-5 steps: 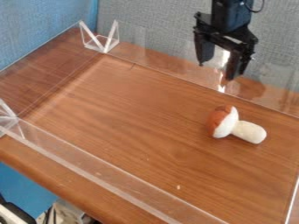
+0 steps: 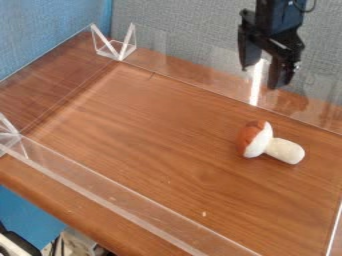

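Note:
A toy mushroom (image 2: 282,149) with a reddish-brown cap and pale stem lies on its side on the right part of the wooden table. Above and behind it, at the top right, hangs my black gripper (image 2: 267,74), its fingers spread open and pointing down, with nothing seen between them. It is well apart from the mushroom.
Low clear walls edge the table, with white angled brackets (image 2: 114,45) at the back left and at the left front. The left and middle of the table are bare.
My gripper has shifted slightly to the right and changed its angle a little over the last second. The mushroom has not moved.

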